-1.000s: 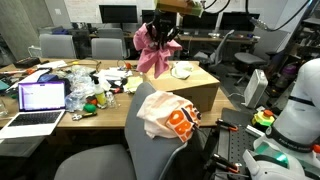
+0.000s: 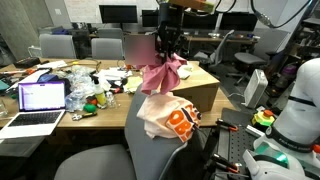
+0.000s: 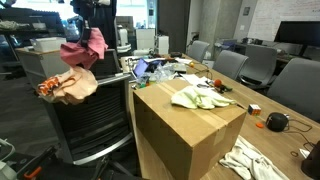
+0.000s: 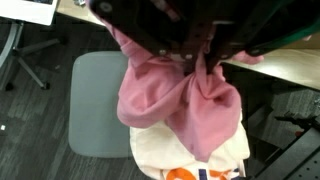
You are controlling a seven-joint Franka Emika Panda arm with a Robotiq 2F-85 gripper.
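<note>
A pink cloth [image 2: 164, 75] hangs bunched from my gripper [image 2: 170, 50], which is shut on it above the grey chair. In the wrist view the same pink cloth [image 4: 195, 105] fills the middle, gathered between the fingers, and hides part of what lies beneath. A cream and orange cloth [image 2: 168, 115] is draped over the chair's backrest [image 2: 150, 140]. In exterior view 2 the pink cloth [image 3: 84, 48] is just above the draped cloth [image 3: 70, 86]; whether they touch I cannot tell.
A cardboard box [image 3: 185, 130] stands beside the chair, with a pale cloth [image 3: 200, 97] on top. Another white cloth [image 3: 250, 160] lies on the table. A laptop [image 2: 40, 105] and cluttered small items occupy the table at left.
The gripper has moved slightly to the right and lower with the pink cloth, which now hangs closer over the chair's backrest. The draped cloth has stayed in place.
</note>
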